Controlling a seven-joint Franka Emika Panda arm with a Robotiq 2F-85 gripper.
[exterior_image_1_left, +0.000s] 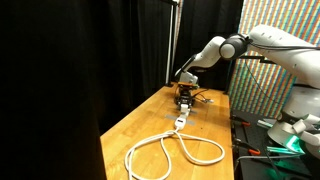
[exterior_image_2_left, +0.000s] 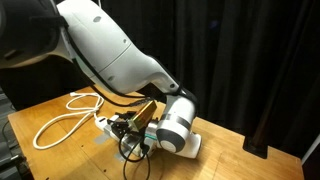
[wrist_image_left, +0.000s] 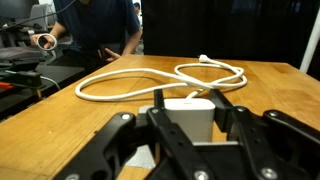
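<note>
Between the two black fingers of my gripper is a white block-like piece (wrist_image_left: 192, 104), probably the end of a power strip. The fingers are shut on it. A white cable (wrist_image_left: 116, 97) leads away beyond it and lies in loops on the wooden table. From the first exterior view, the gripper (exterior_image_1_left: 184, 104) is low over the table, with a white end piece (exterior_image_1_left: 181, 122) showing just in front of it. In the second exterior view the arm and its black cables hide most of the held piece.
The wooden table (exterior_image_1_left: 125, 135) has free room on its left side. Black curtains (exterior_image_2_left: 230, 60) hang behind it. A person (wrist_image_left: 100, 28) is at the back left in the wrist view. Dark equipment (exterior_image_1_left: 262, 140) stands along the table's right edge.
</note>
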